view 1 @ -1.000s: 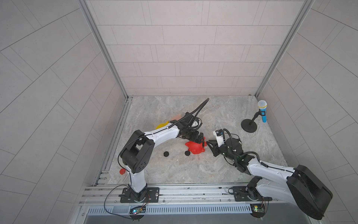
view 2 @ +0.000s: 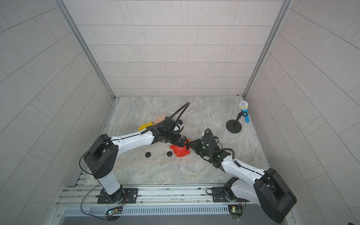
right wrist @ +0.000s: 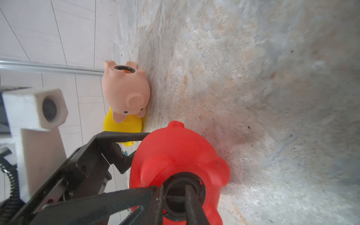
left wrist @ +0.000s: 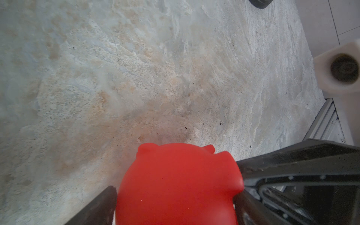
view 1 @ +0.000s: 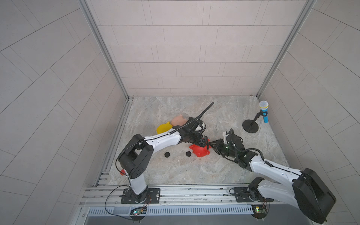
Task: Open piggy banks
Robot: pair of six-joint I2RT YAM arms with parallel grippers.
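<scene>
The red piggy bank sits between my two grippers. My left gripper is open around it; in the left wrist view its red body fills the space between the fingers. My right gripper has its fingertips at the black round plug on the bank's underside, open. A pink piggy bank with an open black-rimmed hole and a yellow one lie behind. Two black round plugs lie on the table.
A black stand holding a blue cylinder is at the back right. A small red object lies near the front left edge. The table is otherwise clear at the back middle and front.
The red bank and my left gripper have shifted slightly right and toward the front. My right gripper has turned and come closer to the bank.
</scene>
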